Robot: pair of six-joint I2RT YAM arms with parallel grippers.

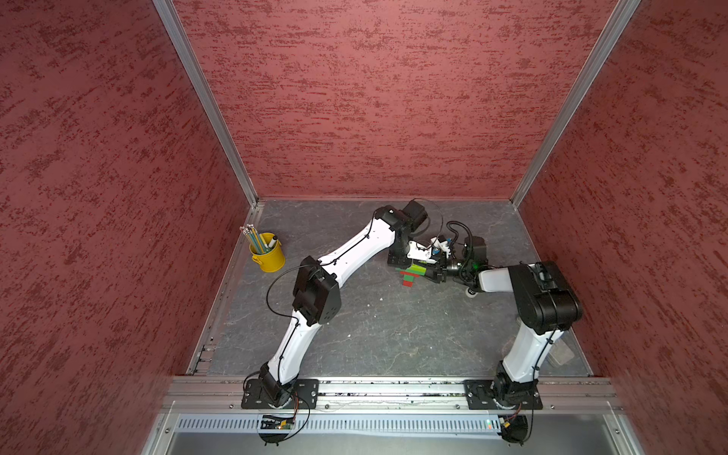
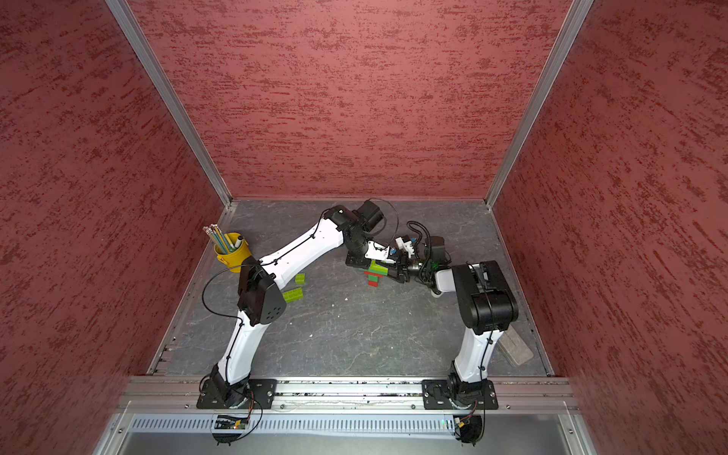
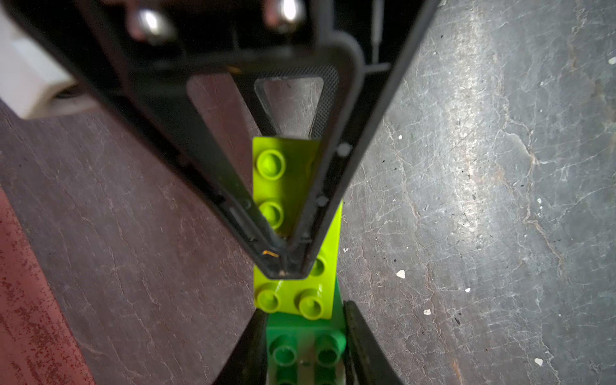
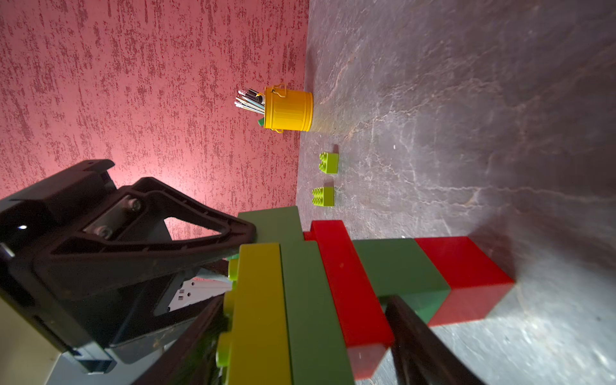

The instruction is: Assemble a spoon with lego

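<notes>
A lego assembly of lime, green and red bricks is held by both grippers near the table's middle. In the left wrist view my left gripper is shut on the green brick, with a lime brick (image 3: 295, 298) on top of it. In the right wrist view the lime brick (image 4: 256, 320) lies over a green layer (image 4: 311, 308) and a red one (image 4: 346, 288), with a green and a red block (image 4: 468, 282) projecting beyond. My right gripper (image 2: 402, 271) is shut on the assembly, its fingers blurred at its sides.
Two loose lime bricks (image 2: 293, 295) (image 2: 300, 278) lie left on the table (image 1: 394, 333). A yellow bucket of pencils (image 1: 267, 256) stands at the far left. The front middle is clear.
</notes>
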